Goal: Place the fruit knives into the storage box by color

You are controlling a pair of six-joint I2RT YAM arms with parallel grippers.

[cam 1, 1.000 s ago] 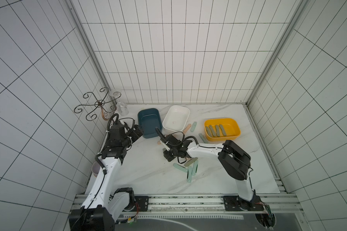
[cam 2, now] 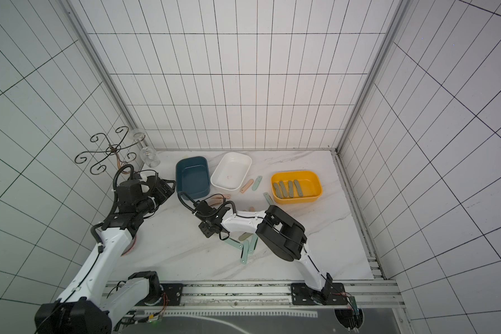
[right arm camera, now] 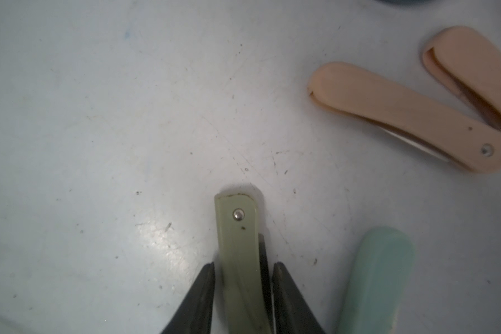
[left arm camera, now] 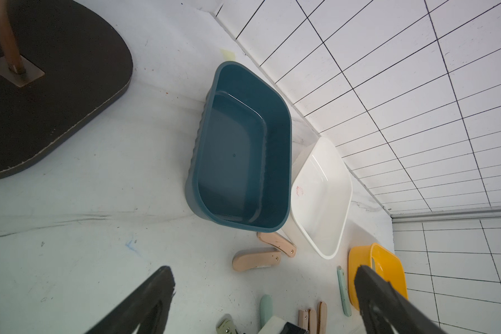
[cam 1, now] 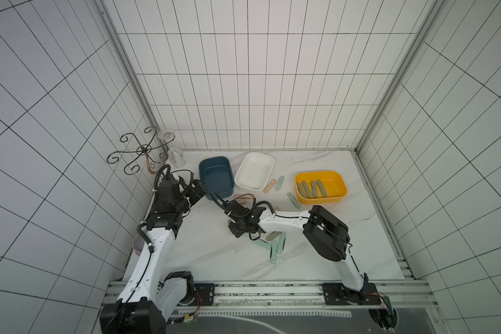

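Note:
In the right wrist view, an olive-green knife (right arm camera: 239,239) lies on the table between the parted fingers of my open right gripper. A mint knife (right arm camera: 381,272) lies to its right, and two pink knives (right arm camera: 395,111) are farther off. My left gripper is open and empty, held at the left side facing the blue box (left arm camera: 233,150). The yellow box (cam 1: 331,192) holds several grey-green knives (cam 1: 313,188). Both the blue box and the white box (cam 1: 254,171) look empty. Several mint knives (cam 1: 273,253) and an olive knife (cam 1: 274,236) lie near the right forearm.
More loose knives, one pink (cam 1: 270,185) and one mint (cam 1: 279,182), lie between the white and yellow boxes. A scrolled metal stand (cam 1: 144,150) with glasses occupies the back left. The table's front left and right are clear.
My right gripper has shifted left and slightly toward the front, with its arm following. The left arm stays still, and the boxes and visible knives keep their places.

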